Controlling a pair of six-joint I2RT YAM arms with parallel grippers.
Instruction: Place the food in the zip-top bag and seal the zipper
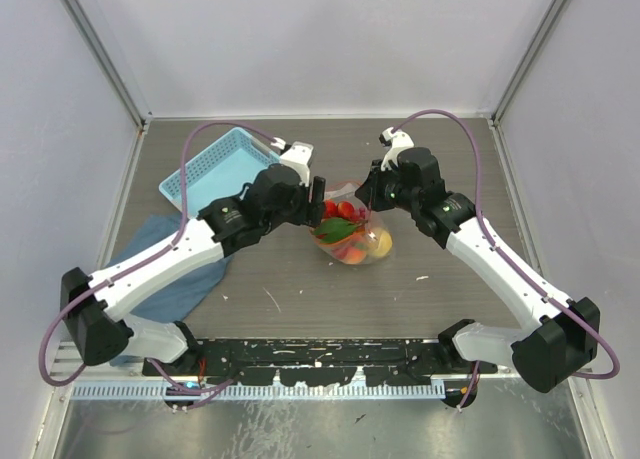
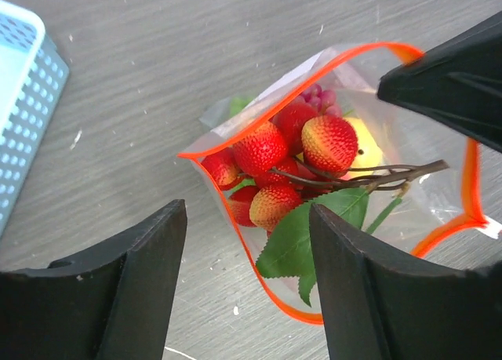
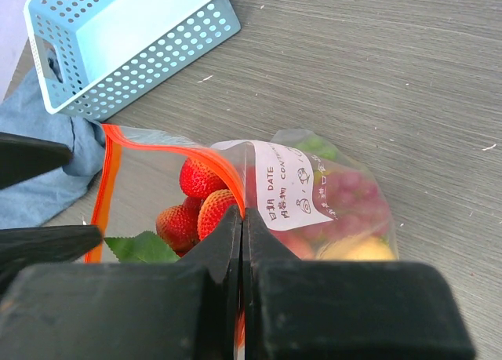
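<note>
The clear zip top bag (image 1: pixel 355 247) with an orange rim gapes at its mouth in the middle of the table. Strawberries (image 2: pixel 263 148), a leafy green stem (image 2: pixel 292 238), purple grapes (image 3: pixel 357 201) and a yellow item (image 2: pixel 362 150) lie inside. My right gripper is shut on the bag's rim, with the orange strip running into its fingers. Just off the bag's left side, my left gripper stands part open. In its own view the fingers frame the rim and leaf, and nothing shows gripped between them.
An empty light blue basket (image 1: pixel 215 169) stands at the back left. A blue cloth (image 1: pixel 170 279) lies in front of it. The table's right side and front middle are mostly clear.
</note>
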